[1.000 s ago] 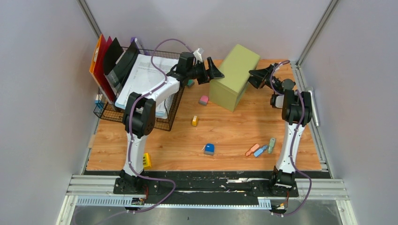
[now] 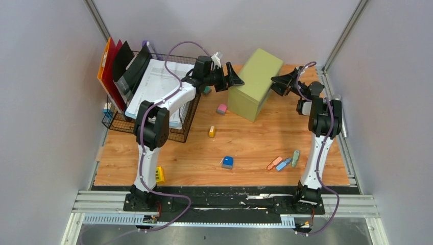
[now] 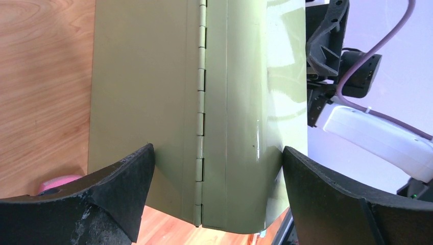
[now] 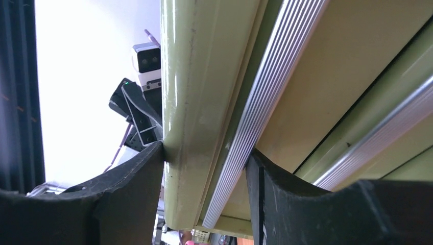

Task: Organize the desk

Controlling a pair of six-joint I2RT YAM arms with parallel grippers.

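A large olive-green box-like object (image 2: 255,81) stands on the desk between both grippers, its hinged edge filling the left wrist view (image 3: 143,92). My left gripper is open, its fingertips at either side of the hinged end. My right gripper is at the opposite side, its fingers around a rounded rim and ribbed metal strip (image 4: 265,87) of the box; whether it grips firmly is hard to tell.
A wire basket (image 2: 186,122) with papers and folders fills the left. Small erasers (image 2: 221,108), a yellow piece (image 2: 212,131), a blue item (image 2: 227,163) and several colored pieces (image 2: 284,163) lie on the open front.
The right arm has shifted very slightly at the elbow and wrist. The box and left arm look unchanged.
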